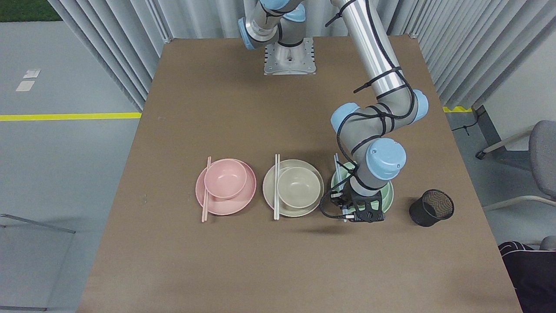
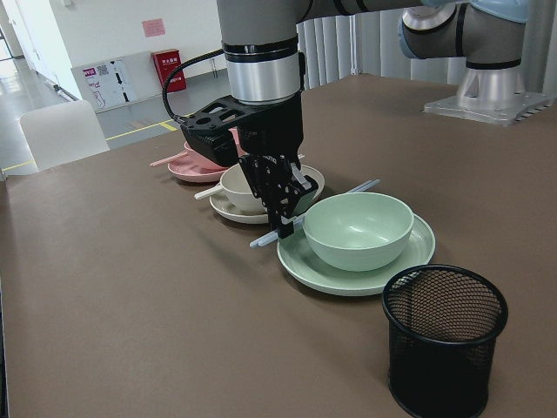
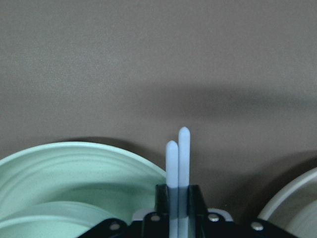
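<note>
My gripper is shut on a pair of light blue chopsticks (image 3: pixel 184 148), held at the edge of the green plate (image 3: pixel 114 173), as the wrist view shows. In the left view the green bowl (image 2: pixel 358 235) sits on that plate, right of the gripper (image 2: pixel 283 228), and the chopstick tips stick out below the fingers. In the front view the arm hides much of the green set. A cream plate with bowl (image 1: pixel 298 188) and cream chopsticks (image 1: pixel 276 203) stands beside it, left of the gripper.
A pink plate with bowl (image 1: pixel 225 178) and pink chopsticks (image 1: pixel 206 203) lies further left. A black mesh cup (image 1: pixel 431 208) stands right of the green set. The front and back of the table (image 1: pixel 260 261) are clear.
</note>
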